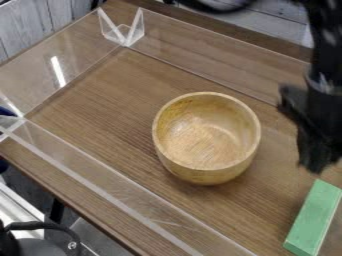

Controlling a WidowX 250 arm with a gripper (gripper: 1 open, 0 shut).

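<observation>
My gripper (307,150), black and blurred, hangs at the right edge, right of a round wooden bowl (207,160) and above a green rectangular block (313,218) lying on the table. The blur hides whether its fingers hold anything. The bowl looks empty.
The wooden table (94,100) is mostly clear on the left. A clear plastic piece (122,30) stands at the back left. Black cables or parts lie at the bottom left corner, off the table.
</observation>
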